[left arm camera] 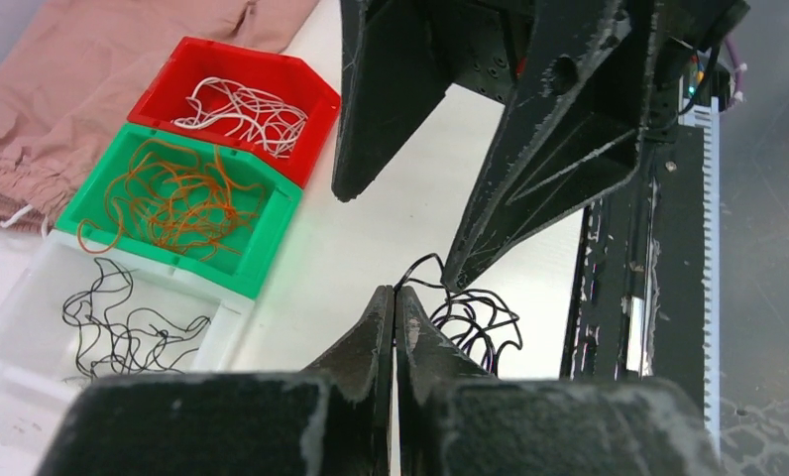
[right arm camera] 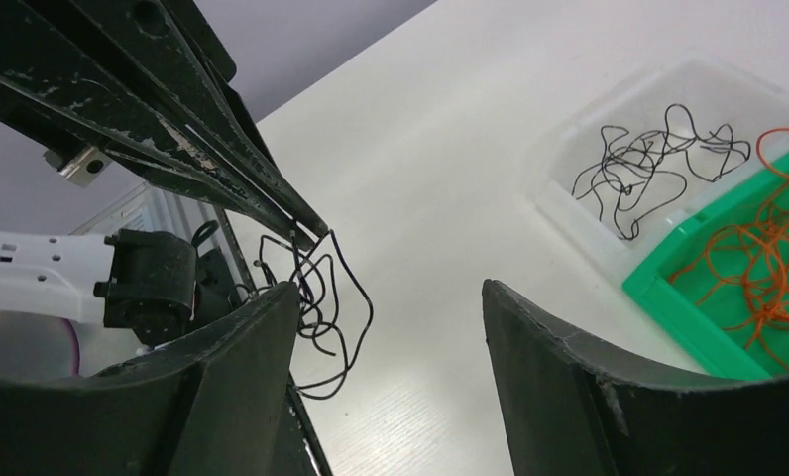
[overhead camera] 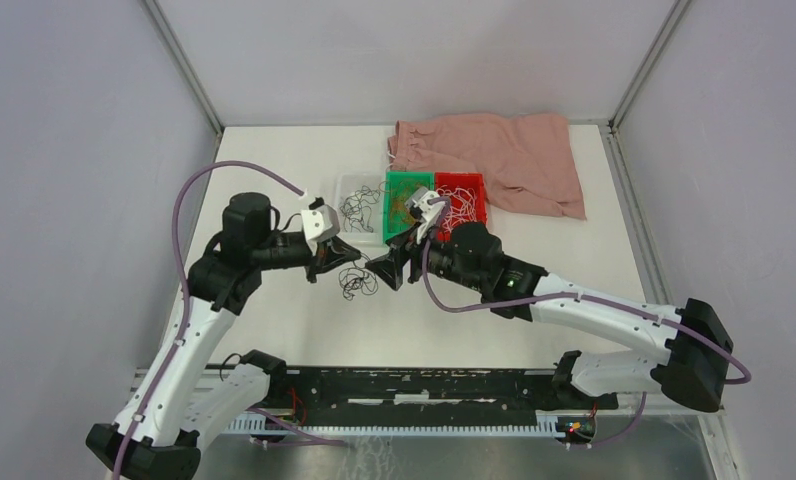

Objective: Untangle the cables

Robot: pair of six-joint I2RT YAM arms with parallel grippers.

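Note:
A tangled black cable (overhead camera: 358, 280) hangs over the white table from my left gripper, whose fingertips are closed on it in both wrist views; its loops dangle below. My right gripper stands open just right of the left one, its fingers spread. In the right wrist view the hanging loops (right arm camera: 359, 347) appear beside its left finger, and in the left wrist view one right fingertip is close to the cable; whether it touches is unclear.
Behind are a white bin (left arm camera: 29, 307) of black cables, a green bin (left arm camera: 272, 238) of orange cables and a red bin (left arm camera: 306, 94) of white cables, with a pink cloth (overhead camera: 494, 160) at the back. The table's sides are clear.

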